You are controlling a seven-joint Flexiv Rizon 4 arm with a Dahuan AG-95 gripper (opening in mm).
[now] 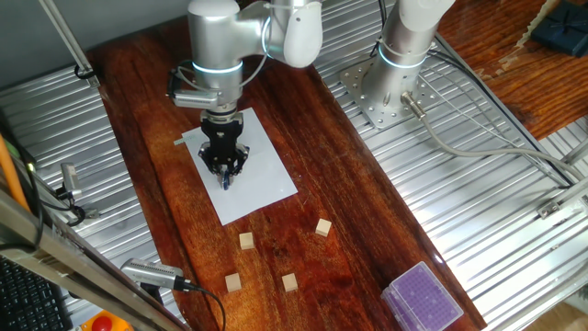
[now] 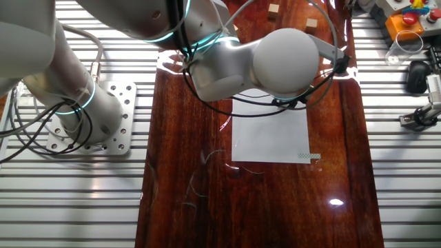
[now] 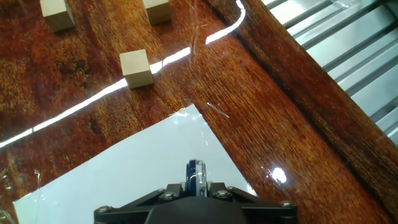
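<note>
A slim dark-blue and clear object, seemingly a pen (image 3: 192,177), stands upright between the fingers of my gripper, which is shut on it. Below lies a white sheet of paper (image 1: 257,175), flat on the brown wooden table. In exterior view 1 the gripper (image 1: 224,169) points down over the left-middle of the sheet, with the blue tip (image 1: 226,183) showing beneath it. Whether that tip touches the paper I cannot tell. My arm hides the gripper in exterior view 2, where part of the paper (image 2: 270,138) shows. No marks on the sheet are clear to me.
Several wooden cubes lie beyond the sheet, the nearest being one cube (image 1: 246,241) and another cube (image 1: 323,227). A purple box (image 1: 424,299) sits at the table's corner. A strip of tape (image 2: 309,156) is at the paper's edge. Bare wood surrounds the sheet.
</note>
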